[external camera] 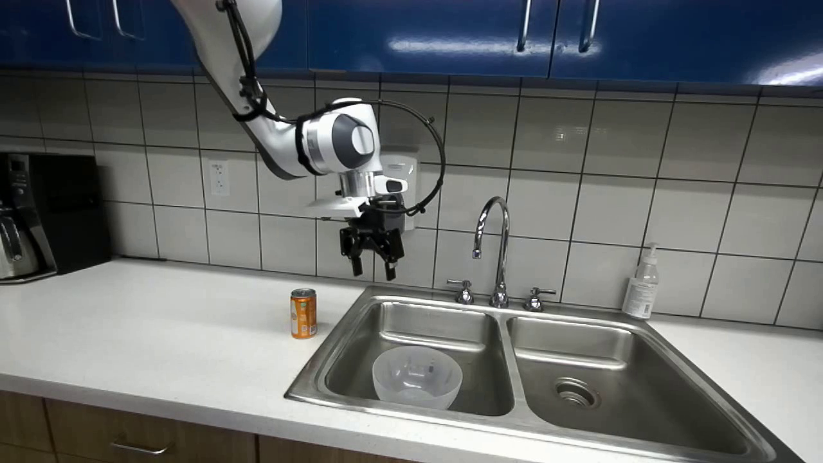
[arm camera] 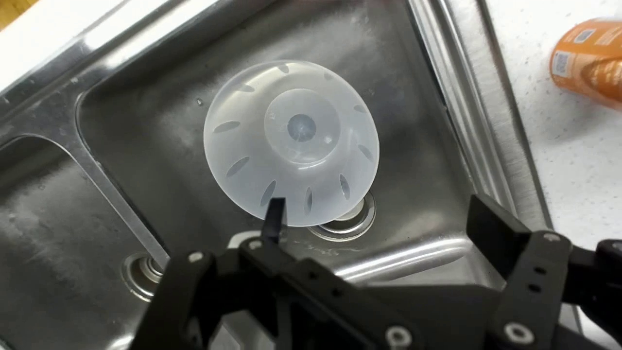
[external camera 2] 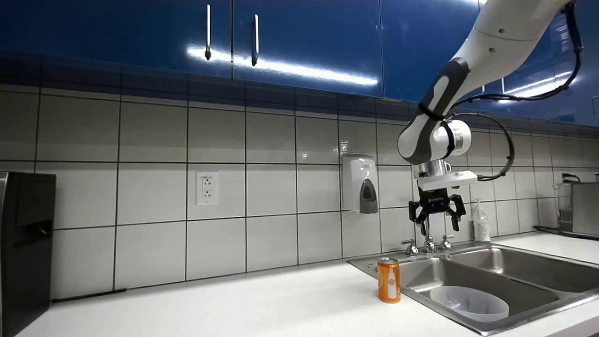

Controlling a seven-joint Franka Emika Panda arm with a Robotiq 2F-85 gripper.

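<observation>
My gripper [external camera: 374, 270] hangs open in the air, well above the left part of the sink, with nothing between its fingers. Seen from the wrist, its two fingertips [arm camera: 275, 218] are spread wide over the steel basin. A translucent white bowl [external camera: 417, 377] rests upright inside the left basin, partly over a drain in the wrist view, and stands clear of the gripper. On the white counter just left of the sink, an orange can [external camera: 303, 313] stands upright. Only part of that can [arm camera: 589, 63] shows at the wrist view's right edge.
A chrome faucet [external camera: 499, 254] with two handles rises behind the sink. The right basin [external camera: 617, 386] is empty. A soap bottle [external camera: 642, 285] stands at the back right, and a coffee maker [external camera: 54, 212] at the far left. Blue cabinets [external camera: 432, 35] hang overhead. Much of the left counter is clear.
</observation>
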